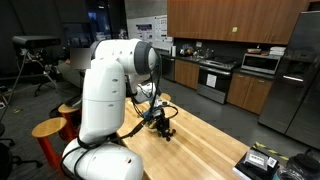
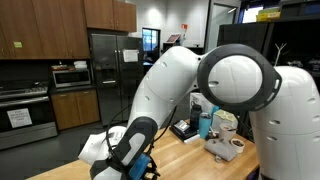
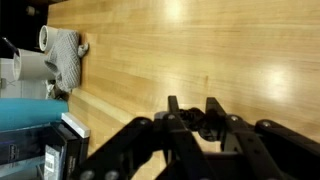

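Observation:
My gripper hangs over the wooden table [image 3: 215, 50], its two black fingertips close together at the lower middle of the wrist view. Something small and dark [image 3: 207, 127] shows between the fingers; its shape and kind cannot be made out. In exterior view 1 the gripper [image 1: 165, 131] is low over the table's left part, too small there to show what it holds. The arm hides much of the gripper in exterior view 2.
Dark boxes [image 3: 72, 140] stand at the table's edge, beside a teal container [image 3: 25, 112]. A grey cloth [image 3: 67, 58] and a white mug [image 3: 47, 38] are farther along that side. Bare wood spreads ahead of the gripper.

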